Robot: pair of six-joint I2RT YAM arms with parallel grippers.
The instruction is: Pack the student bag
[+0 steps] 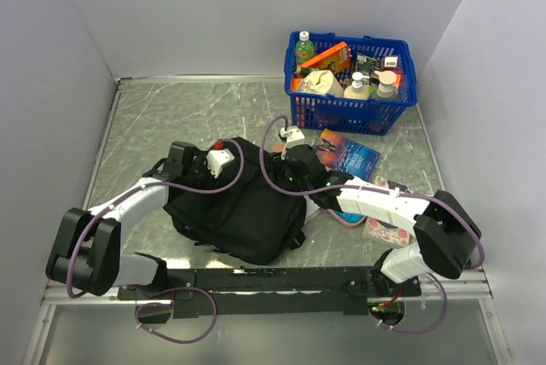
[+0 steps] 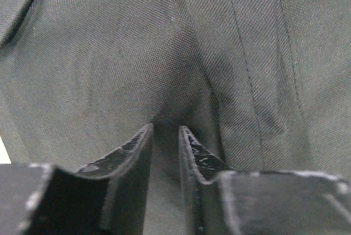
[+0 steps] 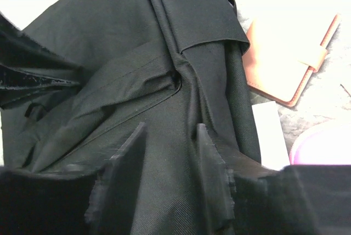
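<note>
The black bag (image 1: 247, 224) lies crumpled in the middle of the grey mat. My left gripper (image 1: 205, 169) is low over its left part; the left wrist view shows only dark cloth (image 2: 98, 65) beyond the fingertips, which stand a little apart. My right gripper (image 1: 288, 160) is over the bag's right part. In the right wrist view its fingertips (image 3: 141, 130) are apart above folded cloth and a seam, with nothing clearly between them.
A blue basket (image 1: 350, 113) of bottles and boxes stands back right. A book (image 1: 354, 156), a tan wallet (image 3: 277, 59), a pink-edged item (image 3: 323, 141) and a card (image 3: 266, 130) lie right of the bag. The back left is clear.
</note>
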